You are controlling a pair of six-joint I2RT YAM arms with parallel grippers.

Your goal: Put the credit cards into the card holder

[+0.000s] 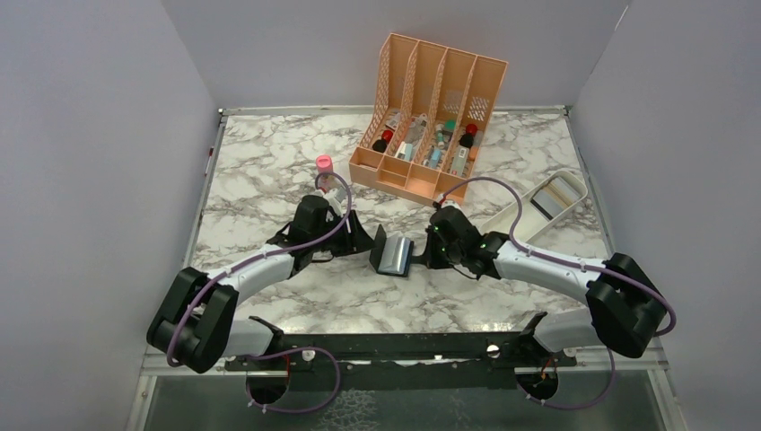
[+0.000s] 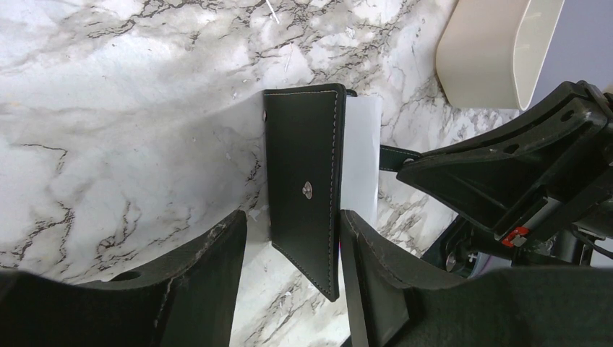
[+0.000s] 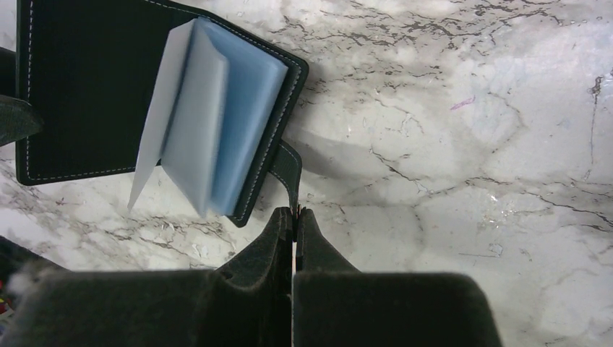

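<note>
The black card holder (image 1: 380,247) lies opened between my grippers, its clear sleeves (image 3: 238,123) showing in the right wrist view. In the left wrist view its black cover (image 2: 300,166) stands tilted up, and my left gripper is part open, fingertips at the cover's near part, the right one by its stitched edge. My right gripper is shut on the holder's strap (image 3: 288,165). No card can be clearly made out among the sleeves.
A white tray (image 1: 502,223) with dark and beige items stands at the right. An orange organiser (image 1: 408,184) with bottles is at the back, a pink-capped bottle (image 1: 325,163) left of it. The marble table is clear in front and at left.
</note>
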